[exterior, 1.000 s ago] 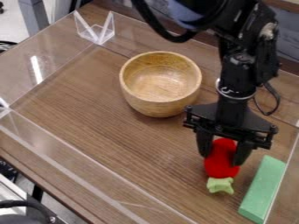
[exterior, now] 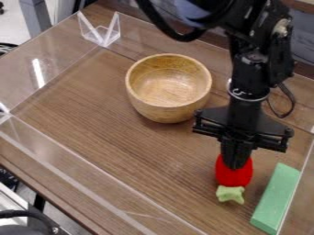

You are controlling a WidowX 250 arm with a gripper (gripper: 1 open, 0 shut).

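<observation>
My black gripper (exterior: pixel 236 145) hangs at the right of the table, its tips directly over a red object with a pale green end (exterior: pixel 234 173), which looks like a strawberry or pepper toy. The gripper looks shut; whether anything is between the fingertips is hidden. A light green block (exterior: pixel 276 198) lies just to the right of the red object.
A tan bowl (exterior: pixel 172 87) sits at the back centre. A clear plastic piece (exterior: pixel 101 27) stands at the far upper left. The left and middle front of the wooden table (exterior: pixel 105 151) are clear.
The gripper has shifted slightly over the red object, which shows a little differently beneath it. The green block and bowl are unchanged.
</observation>
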